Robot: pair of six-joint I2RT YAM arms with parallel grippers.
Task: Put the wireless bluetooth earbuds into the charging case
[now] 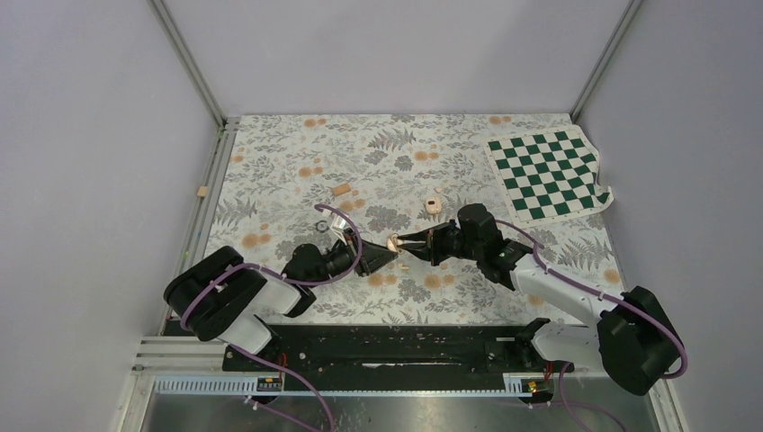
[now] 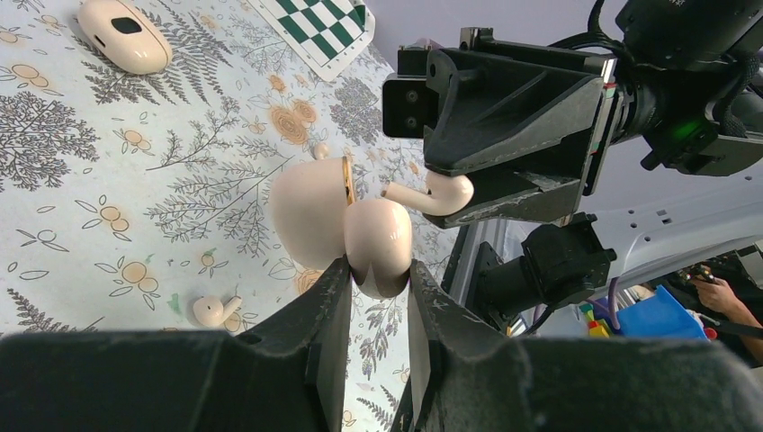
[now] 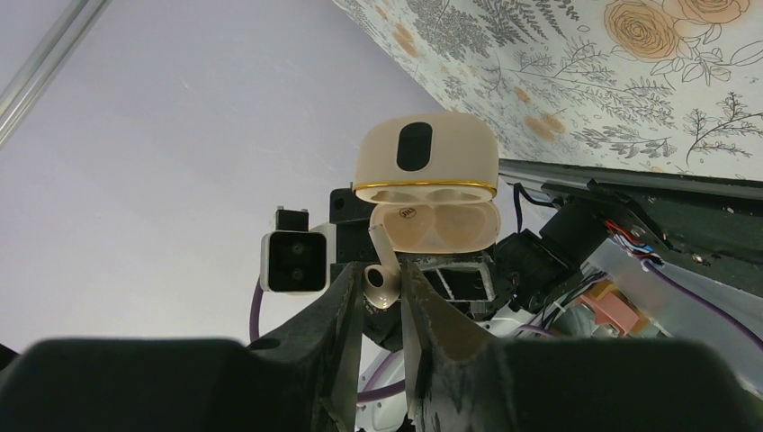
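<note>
My left gripper is shut on the beige charging case, whose lid is open; in the right wrist view the case (image 3: 426, 155) shows two empty-looking wells facing down toward the lid (image 3: 436, 225). My right gripper is shut on a white earbud (image 2: 447, 193), held just beside the case opening, its stem (image 3: 381, 243) pointing toward it. Another earbud (image 2: 209, 310) lies on the mat below.
A second closed beige case (image 1: 433, 205) lies behind the grippers, with a small piece (image 2: 321, 151) near it. A tan block (image 1: 341, 189) is at back left, a green checkered board (image 1: 549, 174) at back right.
</note>
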